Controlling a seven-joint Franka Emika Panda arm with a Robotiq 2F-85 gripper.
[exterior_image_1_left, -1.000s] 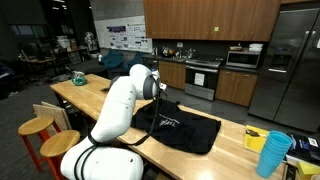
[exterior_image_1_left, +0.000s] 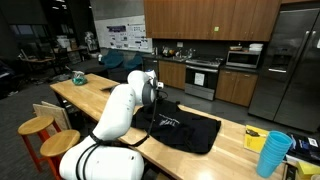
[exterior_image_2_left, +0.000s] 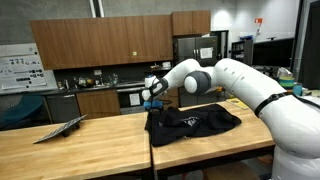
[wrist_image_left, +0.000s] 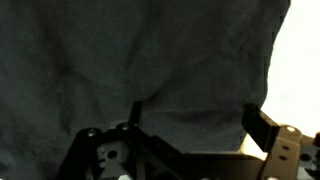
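A black cloth (exterior_image_1_left: 190, 132) lies spread over the wooden table, with folds and uneven edges. It fills most of the wrist view as dark fabric (wrist_image_left: 170, 60), leaving pale table along the right side. My gripper stands open above the cloth, its fingers well apart at the lower left and right of that view. No object is visible between them. In exterior view 2 the gripper (exterior_image_2_left: 152, 105) hangs at the cloth's far end; whether it touches the fabric cannot be told.
Blue stacked cups (exterior_image_1_left: 273, 153) and a yellow item (exterior_image_1_left: 256, 138) stand at the table's right end. Stools (exterior_image_1_left: 40, 125) are off its left side. A dark flat object (exterior_image_2_left: 66, 115) rests at the left in exterior view 2, with bare table in front.
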